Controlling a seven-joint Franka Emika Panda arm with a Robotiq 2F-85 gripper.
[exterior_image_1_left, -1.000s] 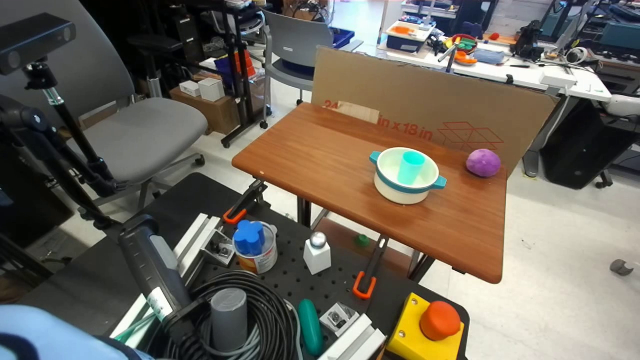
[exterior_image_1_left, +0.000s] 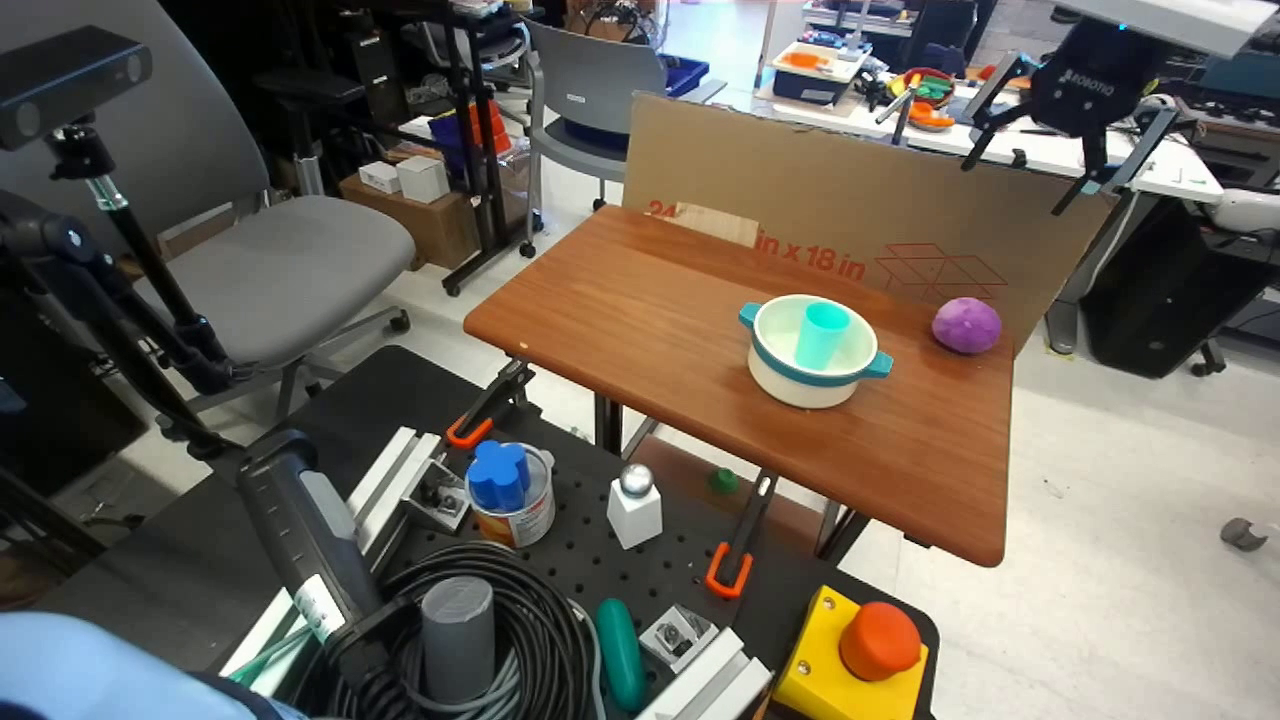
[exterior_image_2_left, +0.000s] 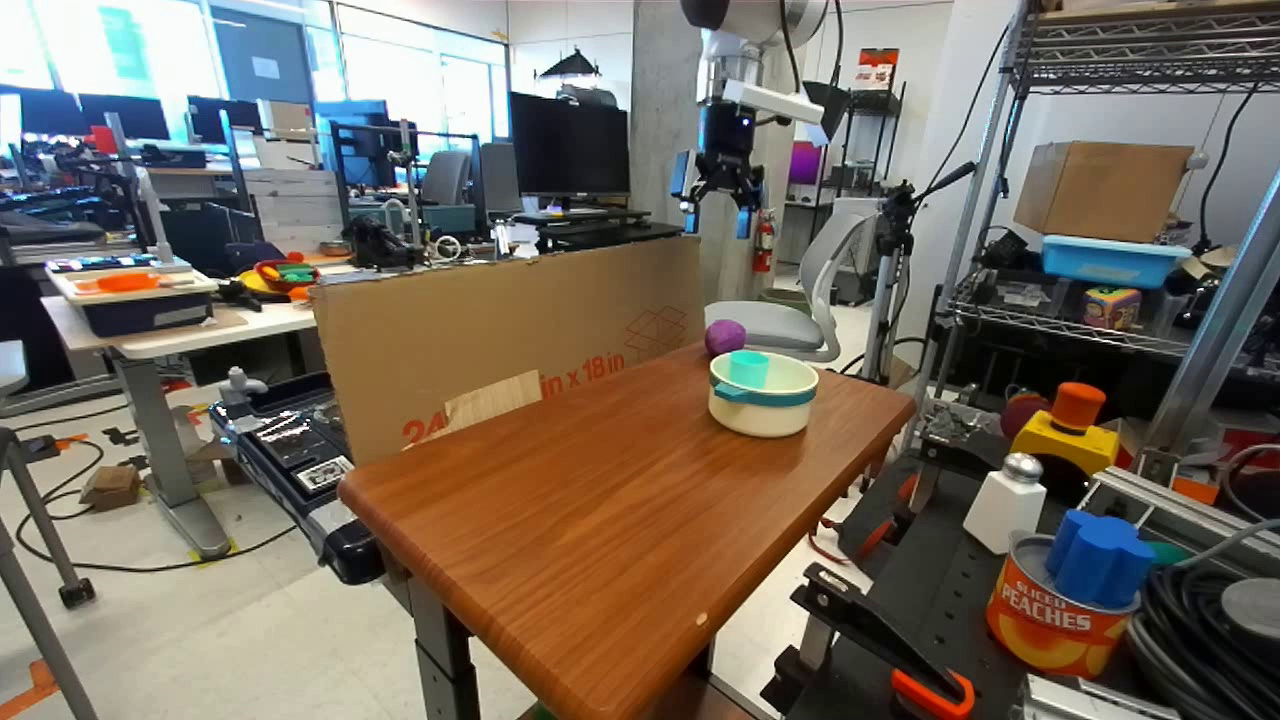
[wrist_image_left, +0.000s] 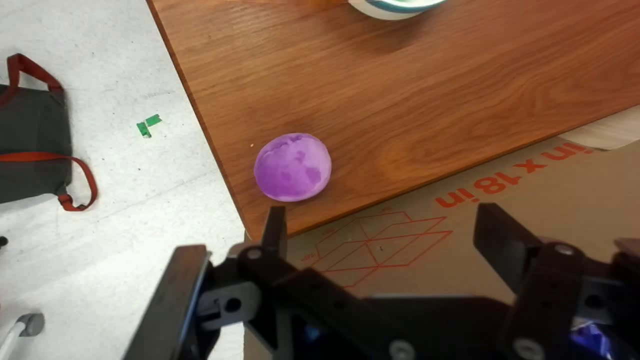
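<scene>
A purple ball (exterior_image_1_left: 967, 325) rests on the wooden table near its back right corner; in the wrist view the ball (wrist_image_left: 292, 167) lies close to two table edges. On the table to its left in exterior view 1 stands a cream pot (exterior_image_1_left: 792, 385) with teal handles. Inside the pot is a turquoise cup (exterior_image_1_left: 823, 334), its lower part partly hidden in exterior view 2 by the pot's wall (exterior_image_2_left: 758, 418). High above the table's far side hangs my gripper (exterior_image_2_left: 717, 230), open and empty. Its fingertips are wide apart in the wrist view, clear of the ball.
A tall cardboard sheet (exterior_image_1_left: 720, 156) stands along the table's back edge. The left half of the tabletop (exterior_image_1_left: 600, 300) is bare. In front is a black cart holding a can (exterior_image_2_left: 1056, 612), a white shaker (exterior_image_2_left: 1005, 504) and a red-topped yellow button box (exterior_image_1_left: 840, 672).
My gripper has come into exterior view 1 at the upper right, where none showed a second ago. Ball, pot and cup have stayed in place.
</scene>
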